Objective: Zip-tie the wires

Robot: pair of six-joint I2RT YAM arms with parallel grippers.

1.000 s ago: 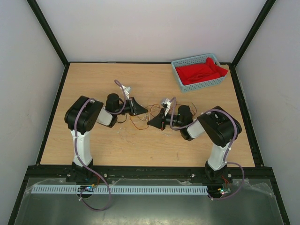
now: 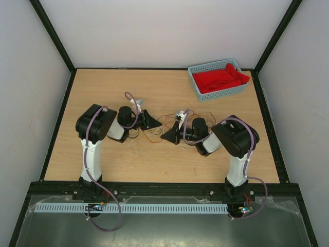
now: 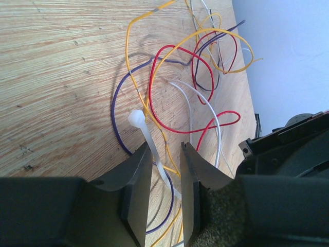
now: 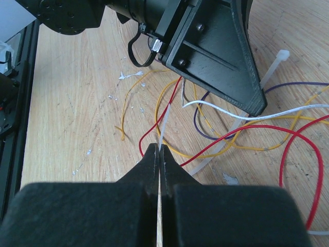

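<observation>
A loose tangle of red, yellow, blue and white wires (image 2: pixel 167 118) lies mid-table between the grippers. My left gripper is open above it. A white zip tie (image 3: pixel 145 131), its head at the upper end, shows between and beyond those fingertips, crossing blue and yellow wires. My right gripper is shut, and a thin white strand (image 4: pixel 165 121) rises from its fingertips; whether it is held is unclear. In the right wrist view the other gripper's body covers part of the wires and of the zip tie.
A blue plastic basket (image 2: pixel 218 93) with red cloth sits at the back right. The table (image 2: pixel 97 82) is clear at the back left and along the front middle. The two grippers are close together.
The right gripper has shifted very slightly toward the left and front in the top view. The left arm has moved very little.
</observation>
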